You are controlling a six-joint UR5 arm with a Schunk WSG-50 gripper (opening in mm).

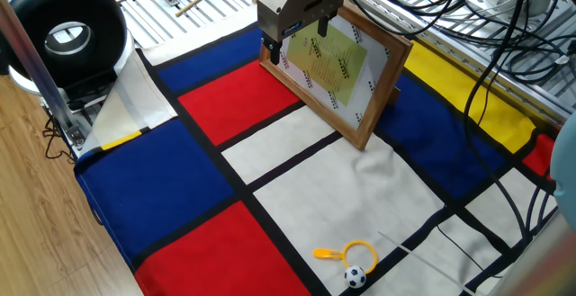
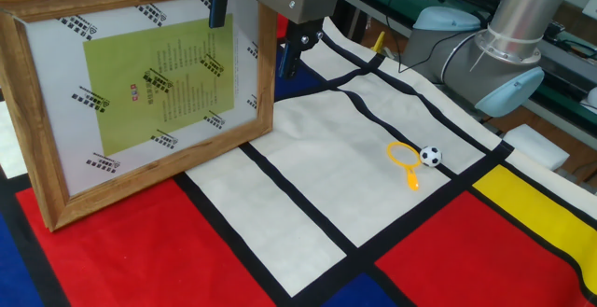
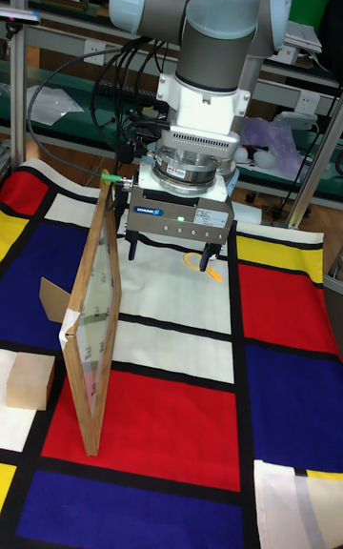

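Note:
My gripper (image 1: pixel 299 40) hangs above the cloth with its two dark fingers well apart and nothing between them. In exterior view 3 the gripper (image 3: pixel 173 250) is beside the front of a wooden picture frame (image 3: pixel 94 366), which stands upright on the cloth. A yellow-green sheet (image 2: pixel 159 78) shows behind the frame's clear front. On a white patch lies a keyring with a yellow-orange loop and strap (image 1: pixel 362 244) and a small black-and-white football (image 1: pixel 355 276). The same football (image 2: pixel 430 156) is right of the frame in exterior view 2, clear of the gripper.
The cloth (image 1: pixel 180 183) has red, blue, yellow and white blocks with black bands. A cardboard-coloured block (image 3: pixel 30 380) sits behind the frame. Black cables (image 1: pixel 490 71) hang at the right in exterior view 1. Much of the cloth before the frame is bare.

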